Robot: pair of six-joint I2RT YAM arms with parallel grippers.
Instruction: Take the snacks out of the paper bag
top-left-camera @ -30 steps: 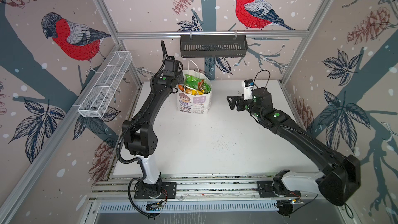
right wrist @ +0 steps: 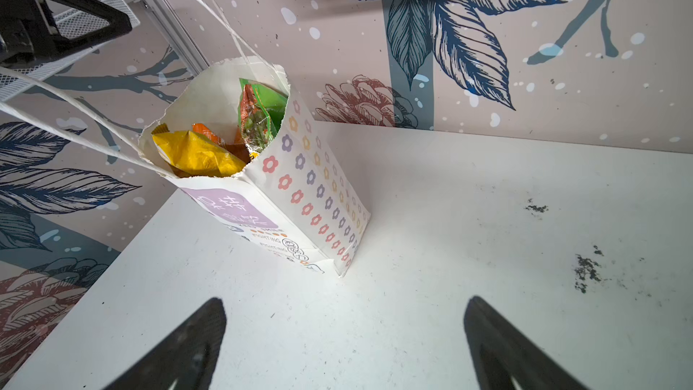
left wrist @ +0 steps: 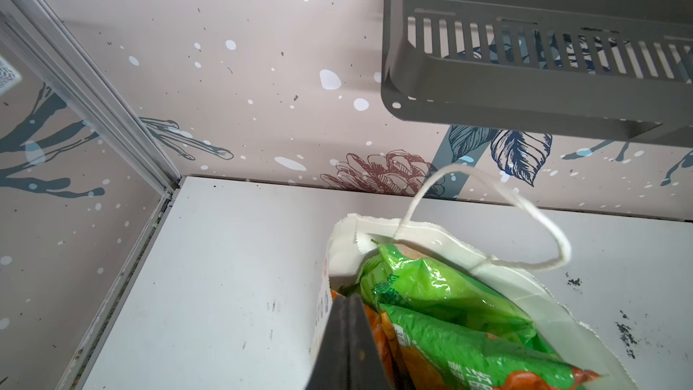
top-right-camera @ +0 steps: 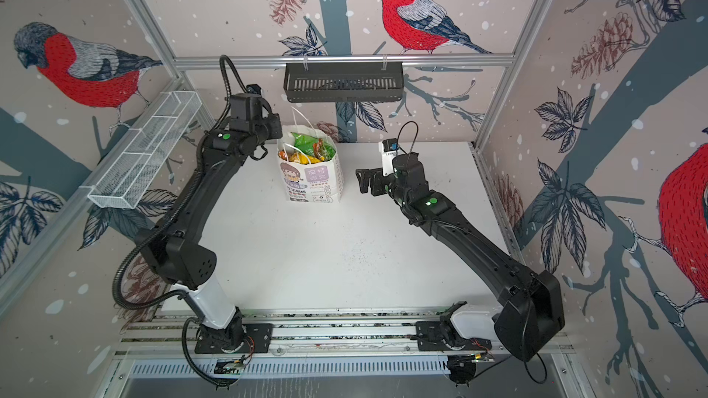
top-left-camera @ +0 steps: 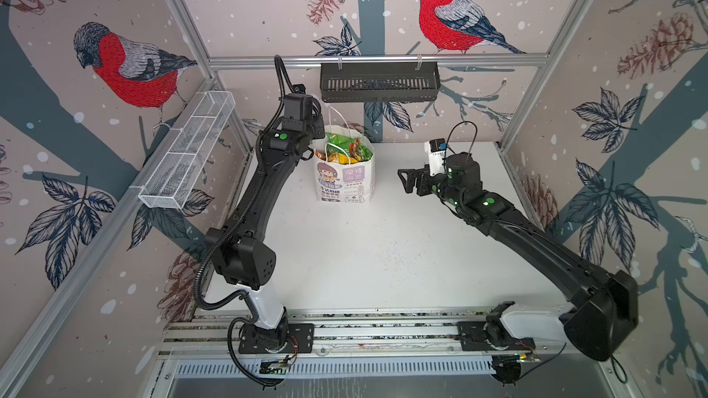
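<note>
The white paper bag (top-left-camera: 345, 185) stands upright at the back of the table, left of centre. Green snack packets (left wrist: 444, 289) and a yellow one (right wrist: 193, 155) lie inside below its rim. My left gripper is above the bag's left side, its fingers together with nothing between them; the rim and the packets are outside them. To the bag's right, my right gripper stands open over bare table, its fingers wide apart. The lower part of the packets is hidden by the bag walls.
Loose white handles (left wrist: 498, 195) arch over the bag opening. A grey basket (top-left-camera: 379, 82) hangs on the back wall above, and a white wire basket (top-left-camera: 188, 151) on the left side. The table (top-left-camera: 383, 265) is clear in front and to the right.
My left gripper rose and drew slightly left and away from the bag, still shut. The right arm shifted slightly left, still open. The bag shifted very little.
</note>
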